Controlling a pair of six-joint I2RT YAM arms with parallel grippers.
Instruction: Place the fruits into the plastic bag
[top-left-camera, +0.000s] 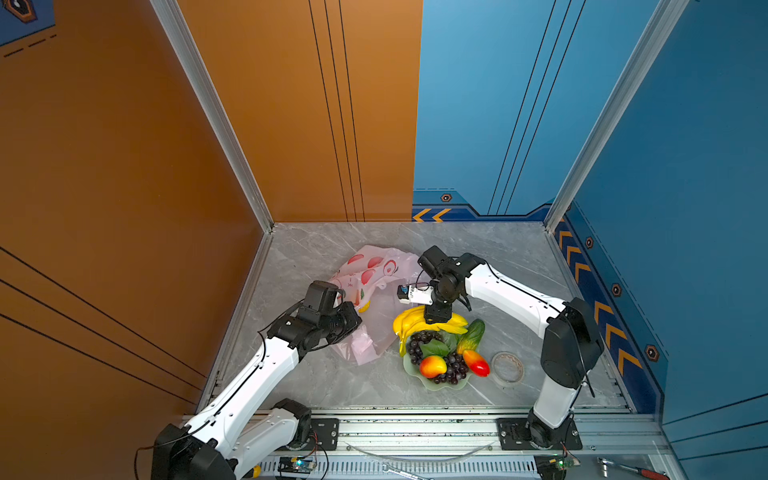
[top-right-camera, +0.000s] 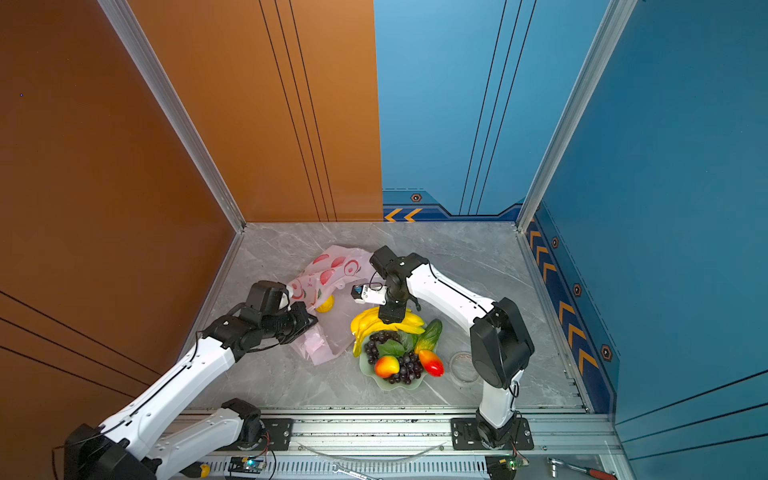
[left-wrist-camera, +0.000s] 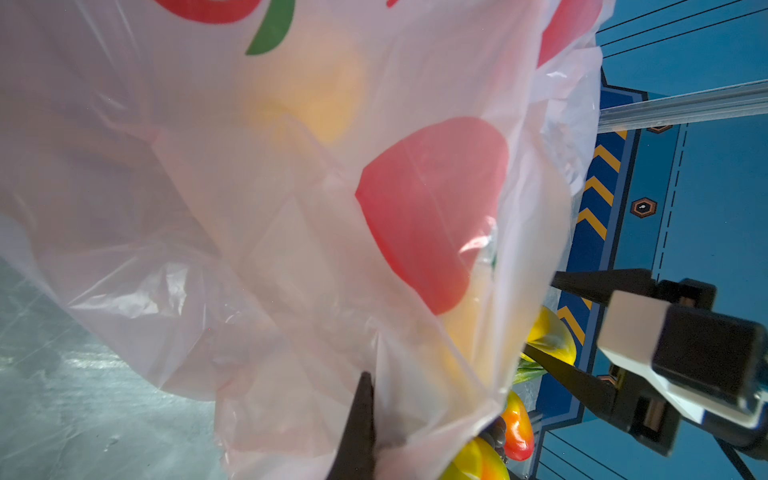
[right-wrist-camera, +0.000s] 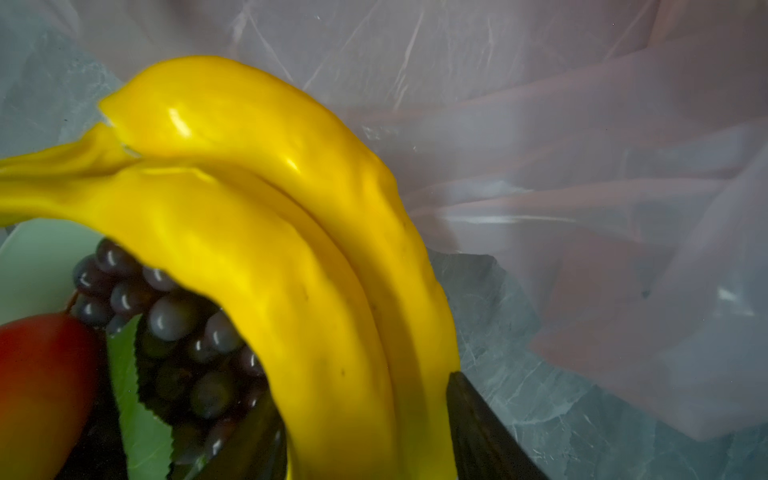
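Note:
A pink printed plastic bag (top-right-camera: 328, 268) lies crumpled mid-table, with a yellow fruit (top-right-camera: 325, 304) inside. My left gripper (top-left-camera: 346, 320) is at the bag's opening, its fingertip against the film in the left wrist view; how far its fingers stand apart is mostly hidden. The bananas (right-wrist-camera: 264, 200) lie over a green plate (top-left-camera: 436, 384) holding grapes (top-left-camera: 453, 372), leaves and a mango (top-left-camera: 433, 366). My right gripper has its fingers on either side of the banana bunch. A red-orange mango (top-left-camera: 477, 363) and a green vegetable (top-left-camera: 472, 336) lie at the plate's right.
A roll of tape (top-left-camera: 508, 376) lies right of the plate. Bare table is free at the back right and left. Orange and blue walls border the table, with a metal rail along the front edge.

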